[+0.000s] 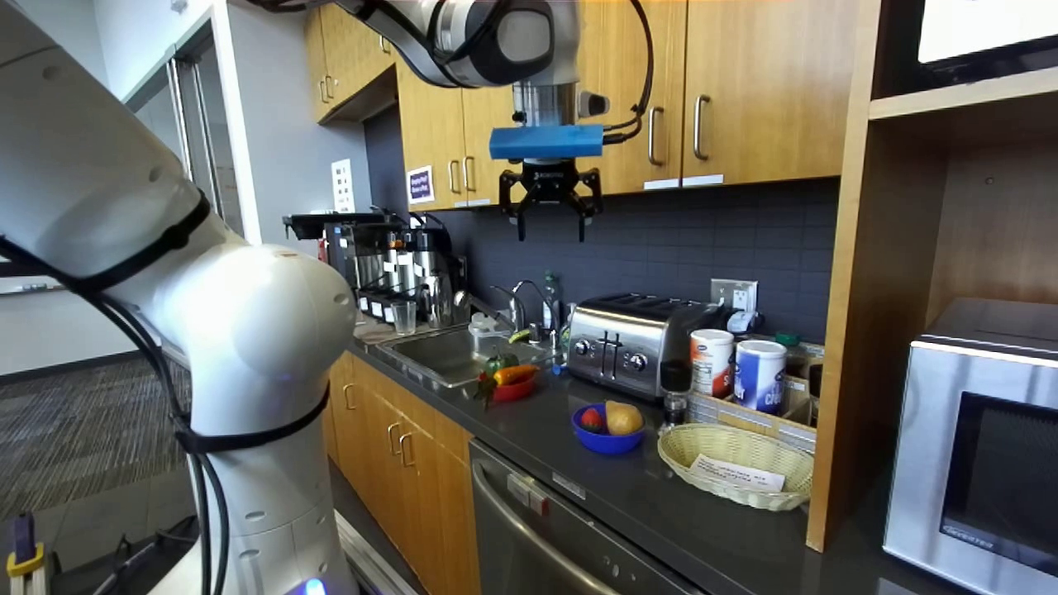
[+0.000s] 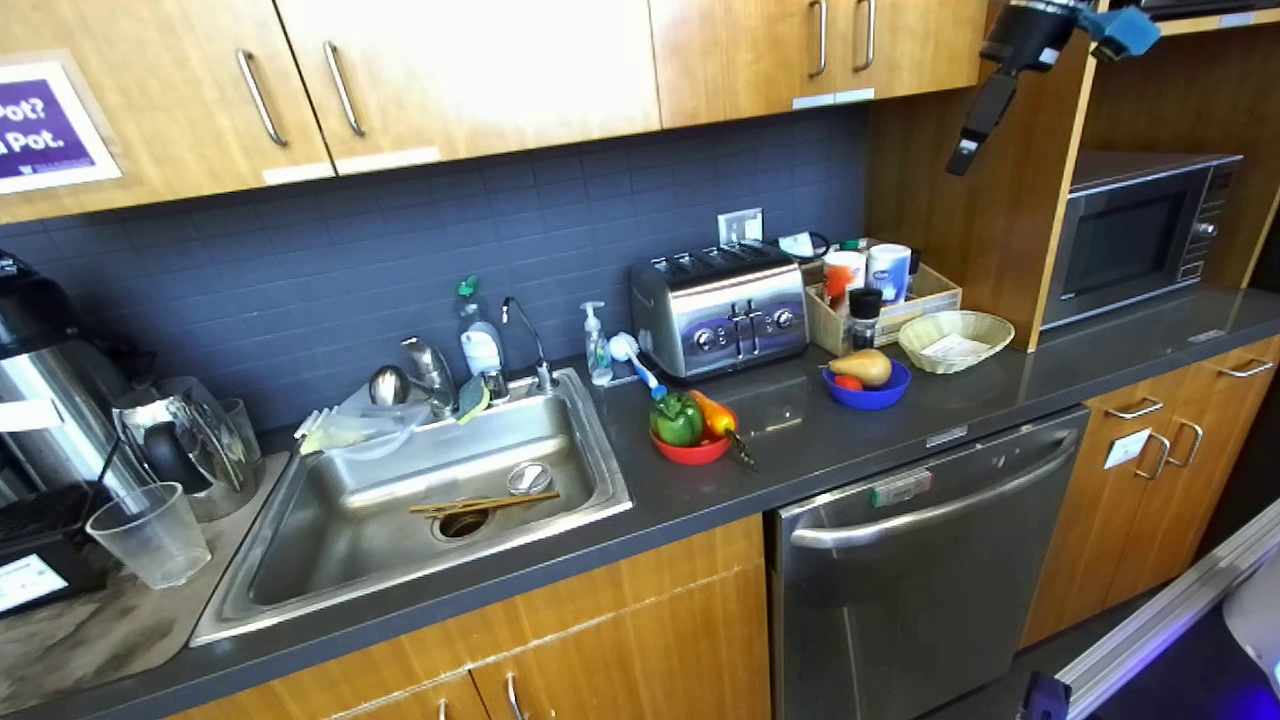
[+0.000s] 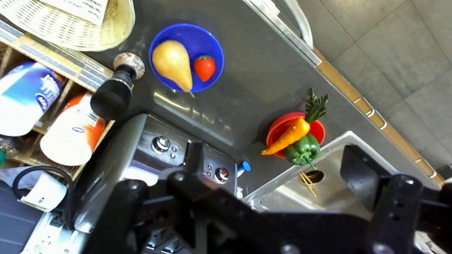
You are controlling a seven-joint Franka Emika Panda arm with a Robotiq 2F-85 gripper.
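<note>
My gripper (image 1: 551, 230) hangs high above the counter, open and with nothing between its fingers. In the wrist view its fingers (image 3: 361, 180) spread wide over the toaster and sink. A blue bowl (image 3: 216, 46) on the counter contains a yellow-brown pear (image 3: 172, 63) and a red strawberry (image 3: 204, 68). Nearer the sink, a red bowl (image 3: 275, 130) holds an orange carrot (image 3: 292, 134) with a green top, along with a green pepper (image 3: 303, 149). Both bowls lie well below the gripper, untouched by it.
A steel toaster (image 2: 720, 314) stands behind the bowls. The sink (image 2: 300, 552) is left of the red bowl. Beside the blue bowl are a pepper grinder (image 2: 863, 320), a wicker basket (image 2: 1002, 329) and a wooden box of canisters. Upper cabinets (image 1: 769, 89) rise behind the arm.
</note>
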